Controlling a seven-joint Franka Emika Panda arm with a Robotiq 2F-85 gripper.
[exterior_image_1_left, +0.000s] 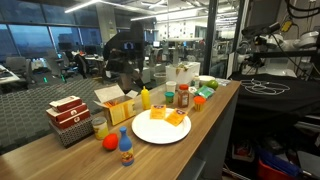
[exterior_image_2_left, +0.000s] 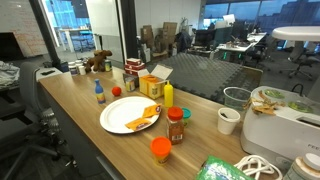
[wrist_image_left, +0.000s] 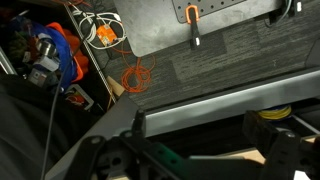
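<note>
In the wrist view my gripper stands open, its two dark fingers wide apart with nothing between them. Below it are the grey floor and a metal edge, not the tabletop. Neither exterior view clearly shows the gripper. On the wooden counter a white plate (exterior_image_1_left: 161, 127) holds flat orange pieces (exterior_image_2_left: 151, 111). Near the plate are a blue bottle (exterior_image_1_left: 125, 148), a red round object (exterior_image_1_left: 110, 142) and a yellow bottle (exterior_image_2_left: 168, 95). A red-lidded jar (exterior_image_2_left: 175, 125) and an orange cup (exterior_image_2_left: 160, 149) stand at its other side.
An open cardboard box (exterior_image_1_left: 115, 105), a dark basket with red-and-white boxes (exterior_image_1_left: 70, 112) and a white cup (exterior_image_2_left: 228, 121) crowd the counter's back. A green packet (exterior_image_2_left: 221, 170) lies near the white cable (exterior_image_2_left: 258, 166). Bare wood shows along the front left (exterior_image_1_left: 60, 160).
</note>
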